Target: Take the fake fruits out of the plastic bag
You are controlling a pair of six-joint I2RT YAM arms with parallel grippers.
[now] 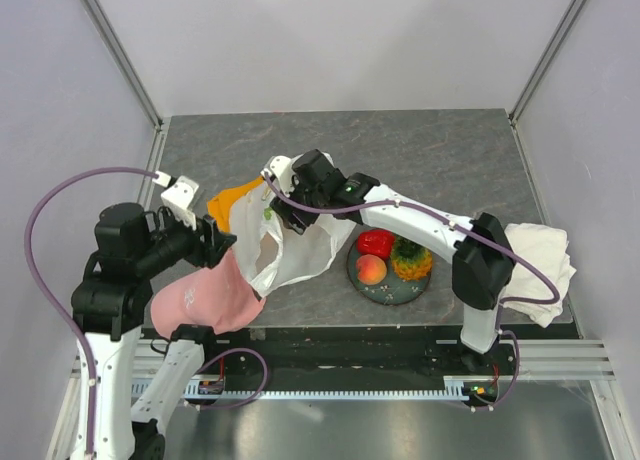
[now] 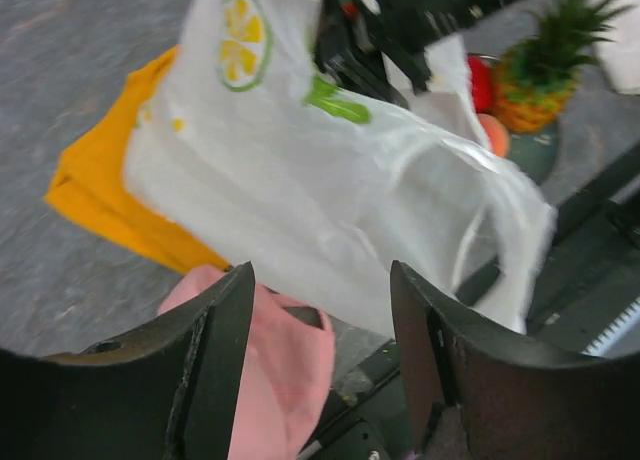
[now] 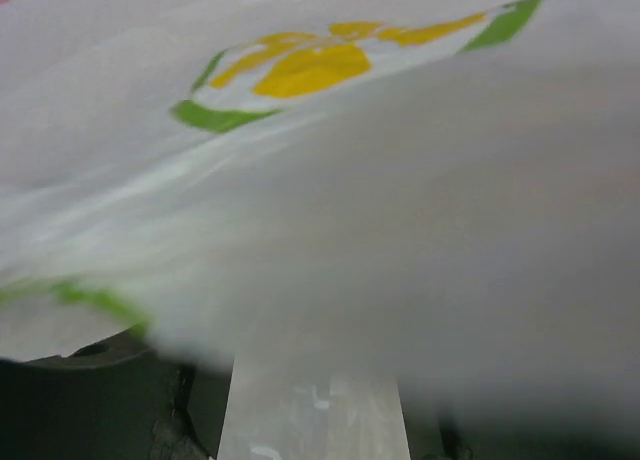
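The white plastic bag [image 1: 300, 255] with yellow and green print hangs crumpled at the middle left. My right gripper [image 1: 292, 205] is in against its upper part; the bag fills the right wrist view, so its fingertips are hidden there. My left gripper stands open just left of the bag. On a dark plate [image 1: 390, 295] right of the bag lie a red pepper [image 1: 376, 242], a peach [image 1: 371, 269] and a pineapple [image 1: 410, 263]. The bag's inside is mostly hidden.
An orange bag [image 2: 100, 180] lies under the white bag, a pink bag [image 1: 205, 300] at the front left. A white folded cloth [image 1: 535, 270] lies at the right. The back right of the table is clear.
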